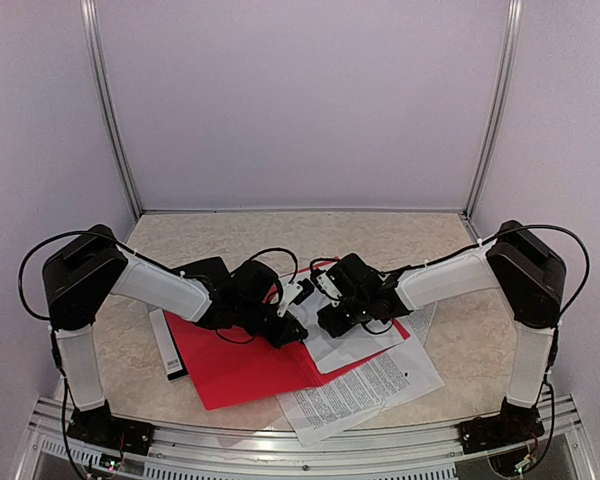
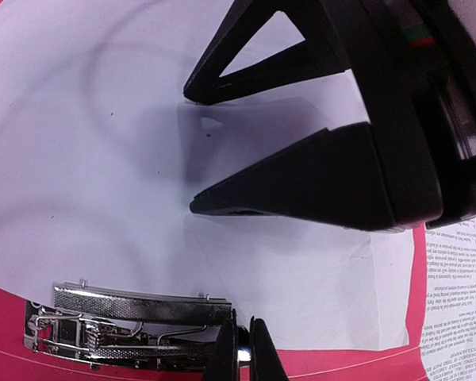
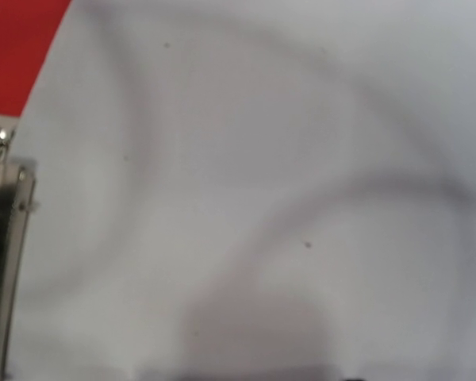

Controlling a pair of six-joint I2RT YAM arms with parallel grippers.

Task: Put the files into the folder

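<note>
The red folder [image 1: 240,375] lies open, with white sheets [image 1: 350,350] on its right half and a metal clip [image 2: 143,305] along its spine. My left gripper is down at the clip, its fingers shut, nothing visible between them. My right gripper [image 1: 330,320] is low over the white sheets; in the left wrist view its dark fingertips [image 2: 202,202] touch or nearly touch the paper. Whether it grips a sheet is unclear. The right wrist view shows mostly blank paper and the clip's edge.
Printed papers [image 1: 345,400] stick out from under the folder toward the front and right. A dark binder [image 1: 205,268] and a white item [image 1: 168,345] lie beneath it at the left. The back of the table [image 1: 300,235] is clear.
</note>
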